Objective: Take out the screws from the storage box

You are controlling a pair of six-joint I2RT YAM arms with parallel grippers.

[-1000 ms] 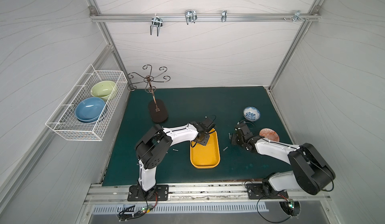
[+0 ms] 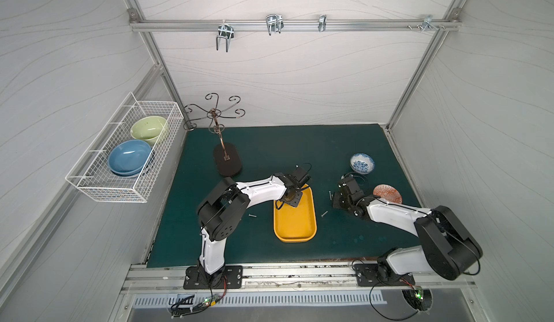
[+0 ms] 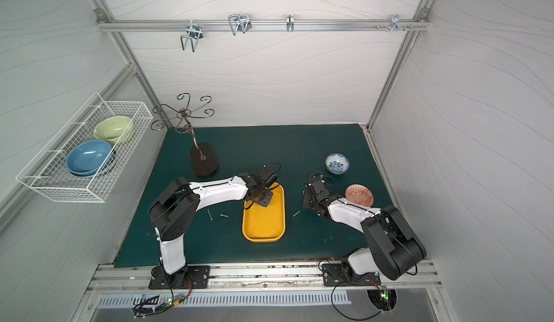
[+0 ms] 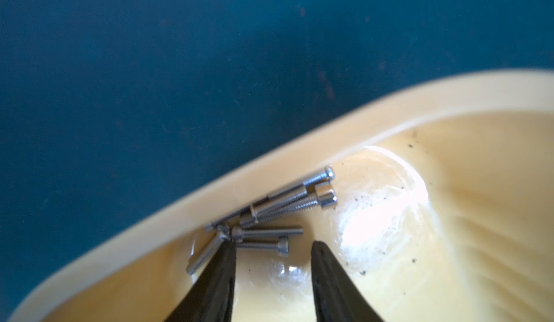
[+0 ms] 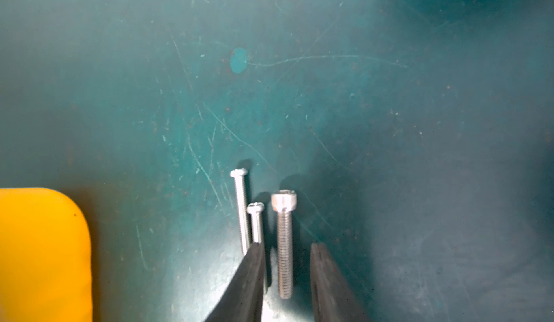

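Note:
A yellow tray (image 2: 294,229) sits at the table's front middle. My left gripper is over its back end, open, fingers beside several screws (image 4: 311,200) piled along the inside wall in the left wrist view. My right gripper stands open to the tray's right, fingers straddling a thick socket screw (image 5: 284,247) on the table, two thinner screws (image 5: 240,206) just left of it. Loose screws (image 3: 224,215) also lie left of the tray, and another (image 3: 296,213) to its right.
A blue-patterned bowl (image 2: 362,162) and a red dish (image 2: 387,191) are at the right. A metal stand (image 2: 228,160) is at the back left, and a wire basket (image 2: 104,189) with bowls hangs on the left. The back middle of the table is clear.
My left arm has shifted slightly toward the back right over the tray since a second ago. The right arm looks unmoved.

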